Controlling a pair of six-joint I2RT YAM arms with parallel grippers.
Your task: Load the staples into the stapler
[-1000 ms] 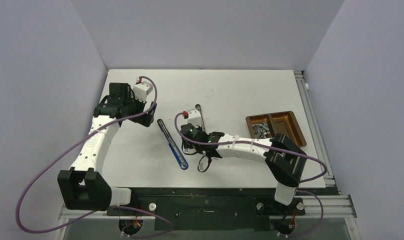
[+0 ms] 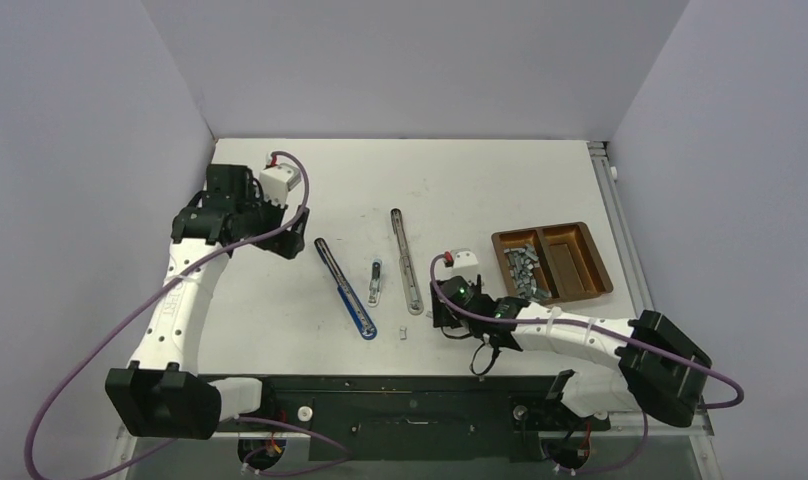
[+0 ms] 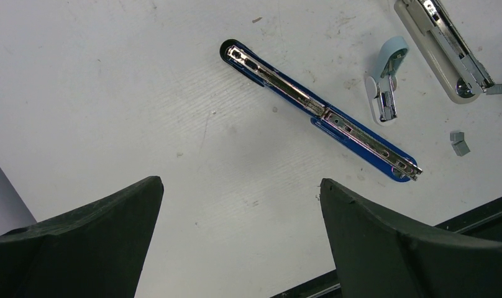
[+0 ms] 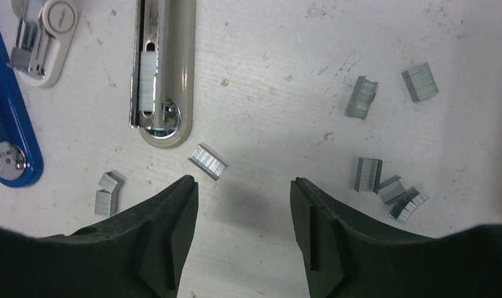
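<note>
Three open staplers lie on the table: a blue one (image 3: 360,146), a small white one (image 3: 382,87) and a beige one (image 4: 183,74). In the right wrist view a strip of staples shows in the beige one, and loose staple blocks (image 4: 208,162) lie around it. My right gripper is open above the table, just right of the beige stapler, nothing between its fingers. My left gripper stands open over bare table at the left, left of the blue stapler.
A brown two-compartment tray (image 2: 570,268) holds many staple blocks in its left part, at the right of the table. The back of the table is clear. Grey walls enclose the sides and back.
My right gripper has moved right, from over the small white stapler to right of the beige one. The left arm has shifted slightly left.
</note>
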